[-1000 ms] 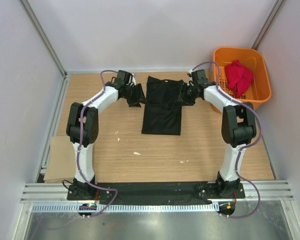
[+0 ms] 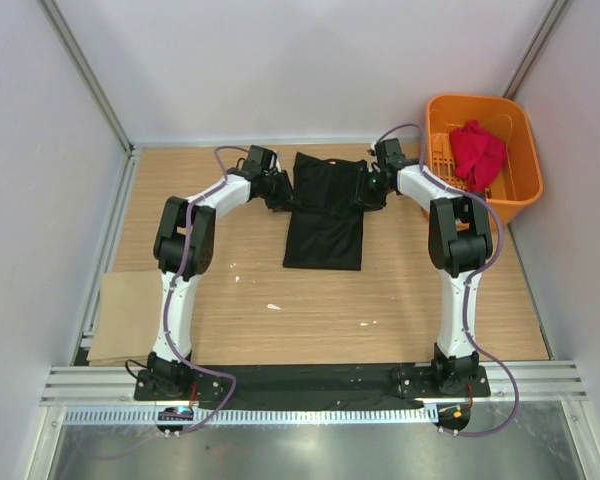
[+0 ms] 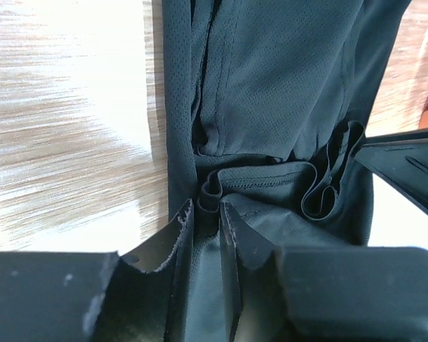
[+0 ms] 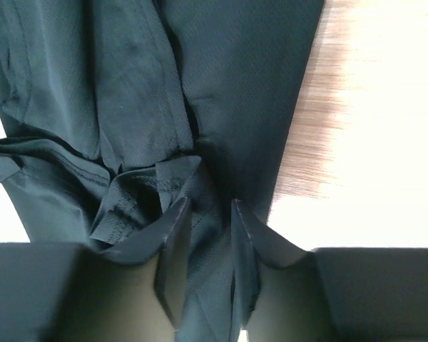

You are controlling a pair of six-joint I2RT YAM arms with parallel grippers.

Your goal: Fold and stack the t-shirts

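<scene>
A black t-shirt lies partly folded near the table's back edge, with a rumpled fold running across its middle. At that fold's left end, my left gripper stands narrowly open, its fingertips either side of a small bunch of the cloth. My right gripper is at the right end of the same fold, part open, with the dark fabric between and below its fingers. Whether either pair of fingers pinches the cloth cannot be told. The two grippers face each other across the shirt.
An orange basket holding a red cloth stands at the back right, close to my right arm. A flat beige board lies at the front left. Bare wooden table stretches in front of the shirt, with small white scraps on it.
Both arms have swung inward, and the left gripper has come right to the shirt's left side. The right gripper has shifted slightly at the right side. The shirt looks unmoved.
</scene>
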